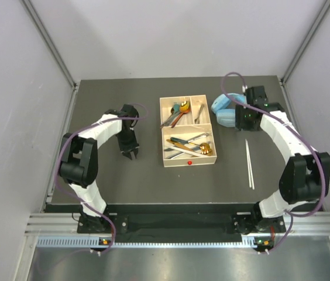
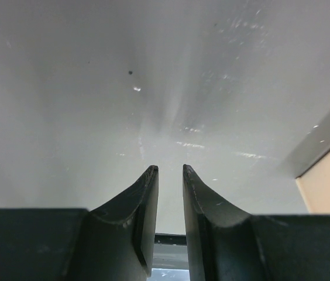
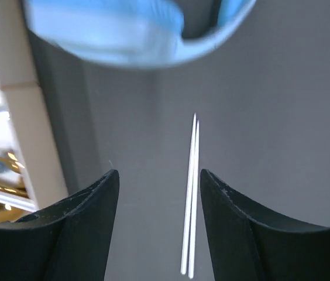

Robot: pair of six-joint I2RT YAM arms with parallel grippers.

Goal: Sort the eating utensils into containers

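A wooden tray in mid-table holds assorted utensils: gold spoons, forks and handles in its back and front compartments. Two white chopsticks lie side by side on the right, also visible in the right wrist view. My left gripper is open and empty, left of the tray. My right gripper is open with nothing between its fingers, above the table just short of the chopsticks' far ends.
Blue headphones lie at the back right, beside the tray and partly under my right arm. The table is bare at the left and along the front.
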